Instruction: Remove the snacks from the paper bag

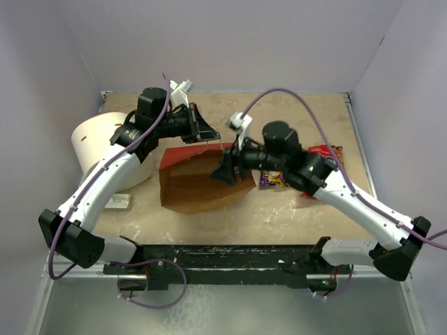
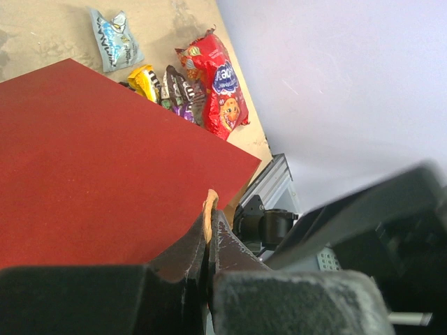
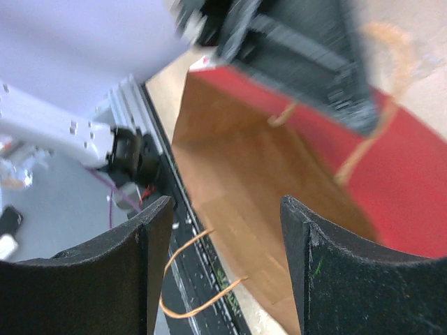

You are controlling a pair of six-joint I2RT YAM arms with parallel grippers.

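The paper bag (image 1: 188, 188) lies on its side, red outside and brown inside, its mouth toward the front. My left gripper is shut on the bag's thin orange handle (image 2: 209, 202) above the red side. Blurred in the top view, my right gripper (image 1: 229, 169) is over the right part of the mouth; its fingers (image 3: 143, 258) stand apart with nothing between them. Any snack inside is hidden now. Outside, to the right, lie a blue-white packet (image 2: 116, 42), a yellow packet (image 2: 145, 82), a dark brown packet (image 2: 178, 92) and a large red snack bag (image 2: 223, 84).
A white cylinder (image 1: 98, 143) stands left of the bag, with a small pale box (image 1: 119, 202) before it. The bag's front handle loop (image 3: 199, 310) hangs before its mouth. Bare table (image 1: 272, 216) shows at the front right.
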